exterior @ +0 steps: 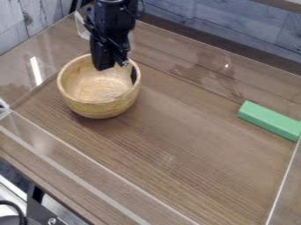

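Note:
My black gripper (112, 58) hangs from the top of the view over the back part of a round wooden bowl (99, 101). Its tips are at or just above the bowl's back rim. The bowl looks empty inside. Whether the fingers are open or shut is hard to make out against the dark arm.
A green block (268, 121) lies on the wooden table (188, 167) at the right. A small clear object stands behind the arm at the back left, partly hidden. The middle and front of the table are clear.

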